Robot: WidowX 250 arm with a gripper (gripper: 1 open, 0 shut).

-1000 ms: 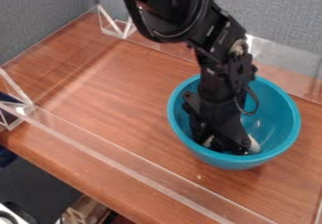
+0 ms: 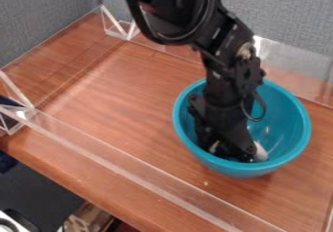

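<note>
A teal bowl [image 2: 291, 138] sits on the wooden table at the right. My black gripper [image 2: 235, 146] reaches down from the top, its lower end inside the bowl. A small pale object [image 2: 259, 153] shows at the bottom of the bowl beside the gripper, partly hidden by it. The fingertips are too dark and covered to tell whether they hold anything.
The wooden table [image 2: 111, 109] is clear to the left. Clear plastic walls with white corner braces edge it, and a dark gap lies beyond its lower left edge.
My gripper has shifted slightly within the bowl over the last second, and a little more of the pale object shows.
</note>
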